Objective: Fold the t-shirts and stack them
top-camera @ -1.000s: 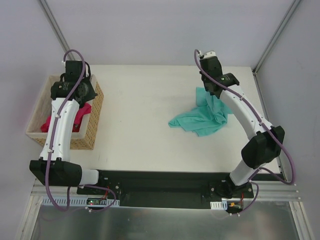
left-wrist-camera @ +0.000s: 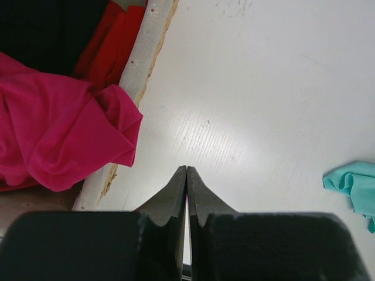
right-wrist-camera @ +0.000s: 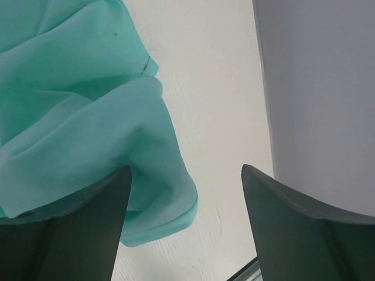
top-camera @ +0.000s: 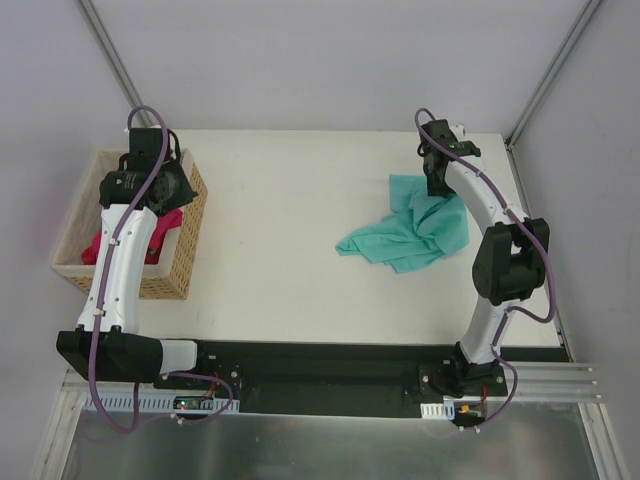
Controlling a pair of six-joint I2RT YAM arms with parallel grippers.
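A teal t-shirt (top-camera: 415, 240) lies crumpled on the right half of the white table. In the right wrist view its folds (right-wrist-camera: 111, 140) fill the left side, and one raised edge reaches in between the fingers. My right gripper is open above it, not closed on the cloth. Over the basket's inner edge hangs my left gripper, shut with nothing showing between its fingertips. The wicker basket (top-camera: 185, 265) holds a pink-red shirt (left-wrist-camera: 64, 129), which drapes over the rim in the left wrist view, along with black cloth (left-wrist-camera: 53, 35) and red cloth (left-wrist-camera: 120, 44).
Bare white table (top-camera: 270, 230) stretches between the basket and the teal shirt. Grey walls (top-camera: 330, 60) close in the back and both sides. The table's front edge lies near the arm bases.
My right gripper has moved right and come down towards the teal shirt. The shirt's right part now spreads further right. The left arm has shifted only slightly.
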